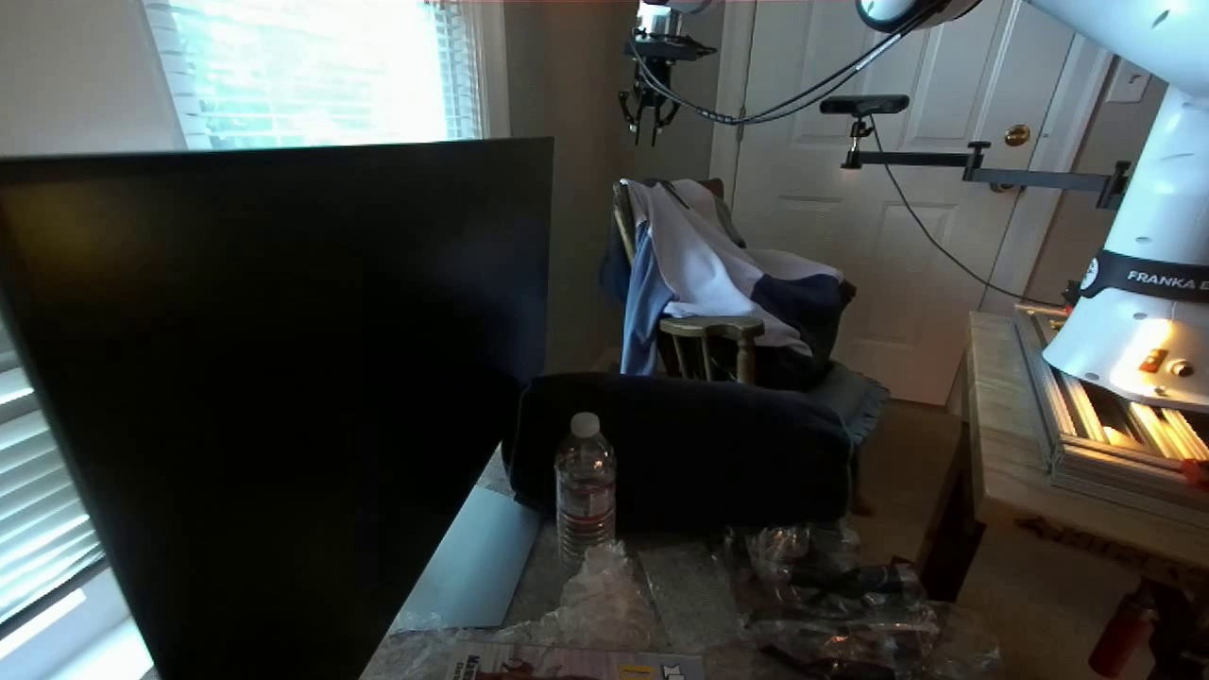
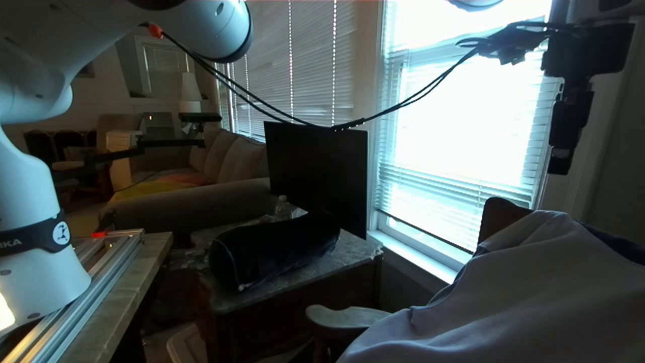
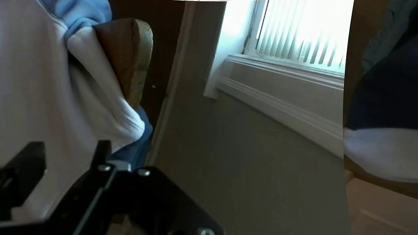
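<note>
A white and blue garment [image 1: 714, 255] lies draped over the back and arm of a wooden chair [image 1: 716, 329]. In exterior view 1 my gripper [image 1: 648, 138] hangs above the chair back, clear of the cloth. Its two fingers stand apart with nothing between them. Seen from the wrist, the gripper has its dark fingers spread in front of the white cloth [image 3: 35, 86], with the rounded wooden chair corner [image 3: 137, 58] beyond. Exterior view 2 shows the gripper [image 2: 562, 163] side-on against the window, above the garment [image 2: 514, 290].
A large black screen [image 1: 283, 374] stands on the table, beside a water bottle [image 1: 586, 487] and a dark cushion-like roll [image 1: 691, 453]. Plastic packaging [image 1: 839, 589] lies at the table's front. The door [image 1: 907, 227] and wall are behind the chair.
</note>
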